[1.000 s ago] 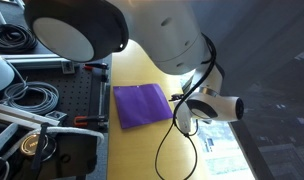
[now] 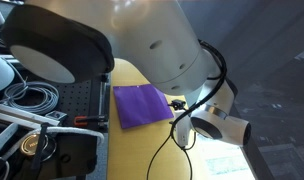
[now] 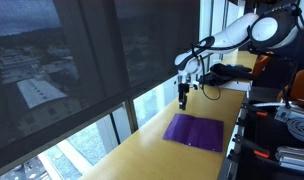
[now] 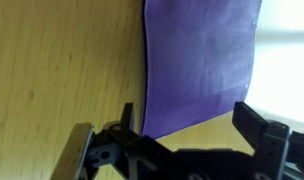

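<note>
A purple cloth (image 2: pixel 142 105) lies flat on the wooden table, roughly rectangular. In the second exterior view the same cloth (image 3: pixel 194 131) rests near the table's right part, with my gripper (image 3: pixel 183 105) above the table by its far left corner. From the wrist, the cloth (image 4: pixel 198 65) fills the upper middle, its lower edge just beyond the fingertips. My gripper is open, its two dark fingers (image 4: pixel 74 150) wide apart and nothing held between them. In the first exterior view the gripper (image 2: pixel 176 104) shows small beside the cloth's right edge.
Bare table (image 3: pixel 112 155) stretches to the left of the cloth, alongside a dark window blind (image 3: pixel 62 70). A bright pale patch (image 4: pixel 282 75) lies past the cloth's right side. Coiled cables (image 2: pixel 32 97) and gear occupy a dark cart at left.
The arm's upper links have shifted left and down in the first exterior view, and the wrist has moved slightly. The cloth lies where it was.
</note>
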